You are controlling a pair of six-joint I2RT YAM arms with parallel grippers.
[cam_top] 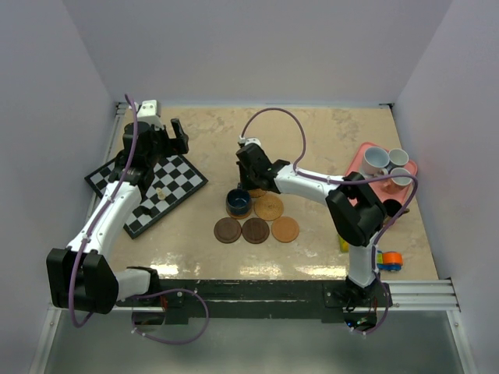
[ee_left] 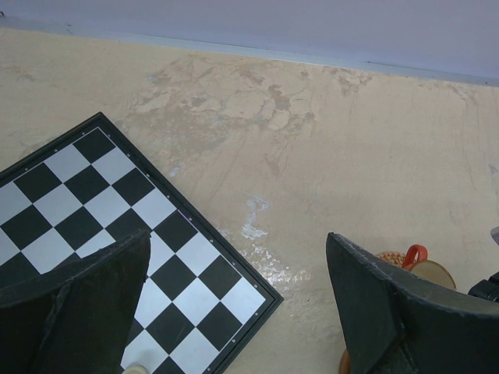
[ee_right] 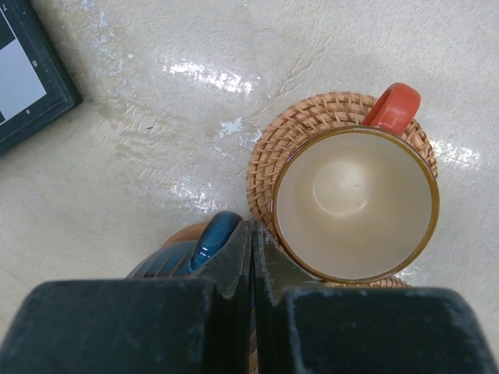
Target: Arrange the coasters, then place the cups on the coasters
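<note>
A cup with a cream inside and a red handle (ee_right: pixel 343 202) stands upright on a woven coaster (ee_right: pixel 273 160) in the right wrist view. Lower left of it, a blue cup (cam_top: pixel 238 202) rests on another coaster, its blue handle (ee_right: pixel 216 238) lying close by my right fingertips. My right gripper is shut, nothing showing between its fingers, beside the cream cup's rim. From above, the right arm mostly hides the cream cup. My left gripper stands open and empty, over the area by the chessboard (ee_left: pixel 175 269).
Two dark coasters (cam_top: pixel 255 231) and a light one (cam_top: pixel 284 229) lie bare near the front; another light coaster (cam_top: pixel 269 207) is beside the blue cup. A pink tray (cam_top: pixel 365 153) with several cups stands at right. A colourful toy (cam_top: pixel 391 261) sits at front right.
</note>
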